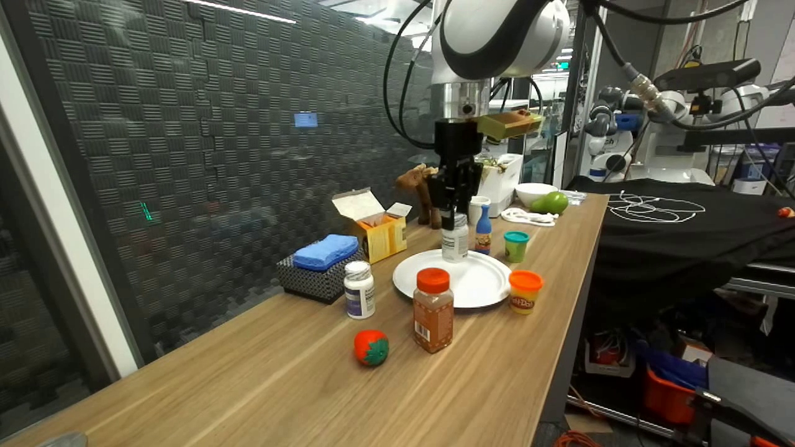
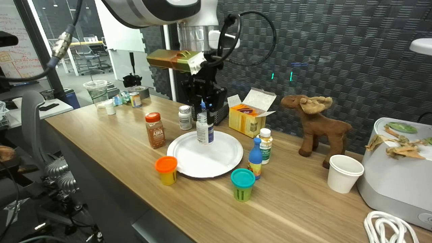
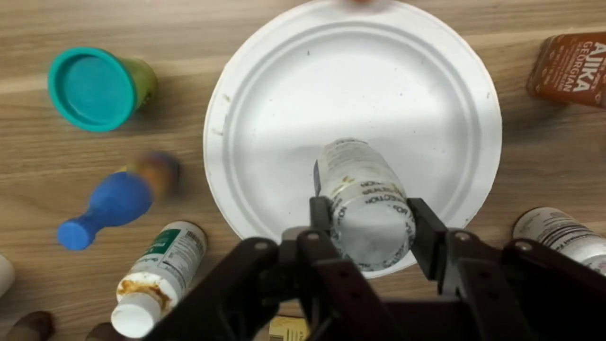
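A white pill bottle (image 3: 363, 193) with a printed seal on its top is between the two fingers of my gripper, which is shut on it. In exterior view 2 the bottle (image 2: 205, 130) is upright over the white plate (image 2: 190, 162), toward the back side of the plate. Exterior view 1 has the bottle (image 1: 454, 242) over the plate's far part, with the gripper (image 1: 454, 212) around its top. Whether the bottle's base touches the plate is hard to tell.
Around the plate stand an orange-lidded tub (image 2: 166, 170), a teal-lidded tub (image 2: 242, 184), a blue bottle (image 2: 255, 158), a green-labelled bottle (image 2: 265, 145), a red-capped spice jar (image 2: 155, 130) and another white bottle (image 2: 185, 117). The front left of the table is clear.
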